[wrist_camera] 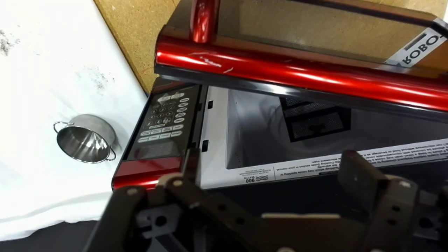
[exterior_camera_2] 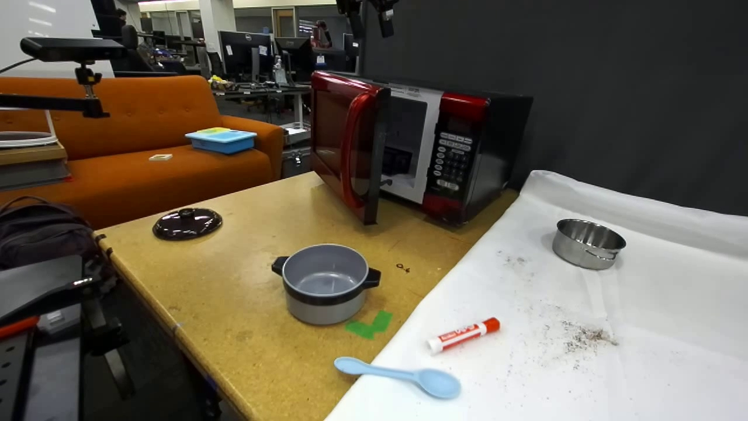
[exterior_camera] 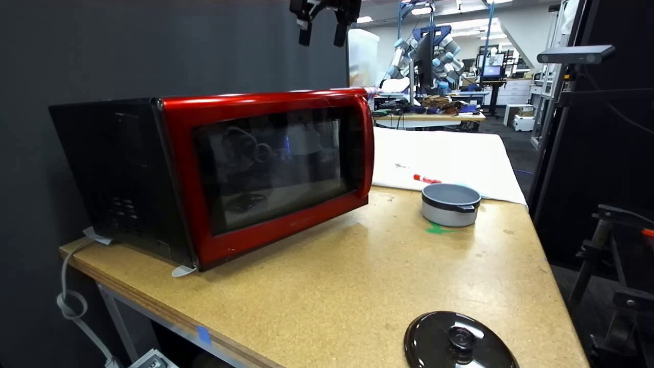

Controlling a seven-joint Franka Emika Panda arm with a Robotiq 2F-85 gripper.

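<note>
The red and black microwave (exterior_camera_2: 457,151) has its door (exterior_camera_2: 341,144) partly swung out, with the grey cavity (wrist_camera: 260,126) showing through the gap. High above it hangs my gripper (exterior_camera: 322,40), open and empty, clear of every surface. From the wrist, the gripper looks down on the microwave's top edge, the door's red upper rim (wrist_camera: 294,77) and the keypad (wrist_camera: 163,113). A dark rack-like shape shows inside the cavity; what it is, I cannot tell.
On the wooden table stand a grey pot (exterior_camera_2: 325,284) and a dark lid (exterior_camera_2: 187,223). A blue spoon (exterior_camera_2: 400,375), a red marker (exterior_camera_2: 464,334) and a steel pan (exterior_camera_2: 587,243) lie on or across the white cloth (exterior_camera_2: 561,379).
</note>
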